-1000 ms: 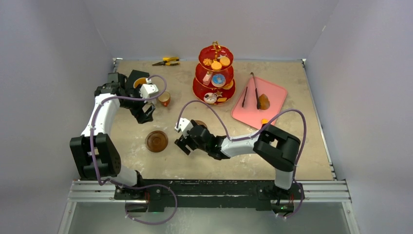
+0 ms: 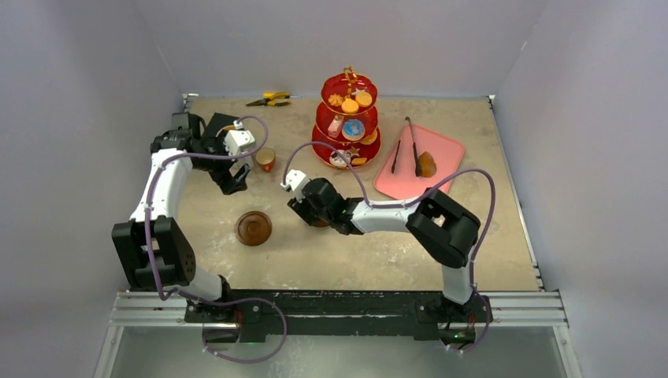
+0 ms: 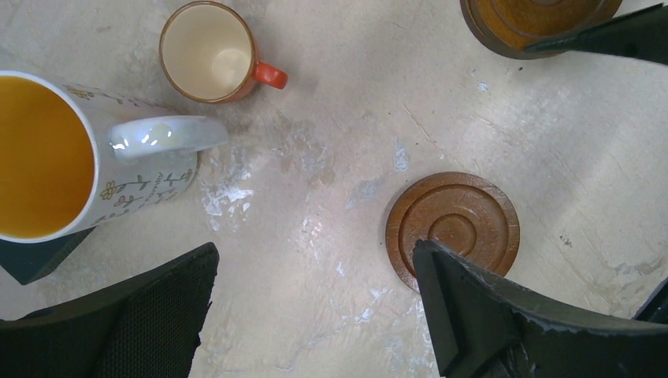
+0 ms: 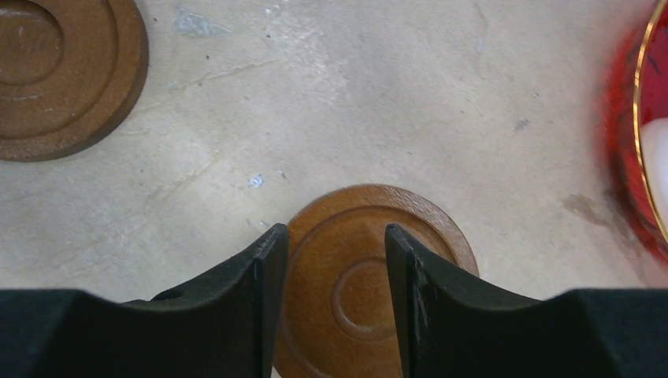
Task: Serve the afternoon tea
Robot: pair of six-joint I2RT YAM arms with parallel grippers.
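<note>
Two round brown wooden coasters lie on the table, the left coaster (image 2: 254,228) in the clear and the right coaster (image 4: 366,299) mostly hidden under my right gripper from above. That gripper stands part open over the right coaster, its fingertips (image 4: 276,240) apart and nothing visibly gripped. My left gripper is open and empty, with the left coaster (image 3: 453,224) partly behind one finger. Beside it are a white flowered mug (image 3: 146,161) with a yellow inside and a small orange cup (image 3: 209,51), cream inside.
A red three-tier stand (image 2: 346,118) with treats stands at the back. The pink tray (image 2: 441,146) at the right carries dark utensils and a brown piece. Pliers (image 2: 269,99) lie at the back edge. Bare table stretches along the front.
My right gripper has moved toward the back, over the right coaster, which was partly visible beyond it before. Its fingers appear closer together. The left gripper has shifted only slightly.
</note>
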